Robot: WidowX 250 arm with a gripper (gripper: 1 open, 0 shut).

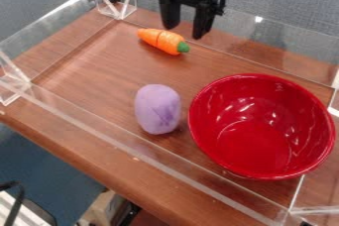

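Observation:
The black gripper (188,14) hangs over the back of the wooden table, above and just right of an orange toy carrot (163,41) with a green top. Its two fingers point down and stand apart, open, with nothing seen between them. A purple oval object (158,109) stands nearer the front, left of a large red bowl (260,127). The bowl is empty.
Clear plastic walls (106,151) border the work area. The wooden surface (86,81) is bare on the left. Beyond the table are a grey-blue floor and, at the bottom left, a black cable.

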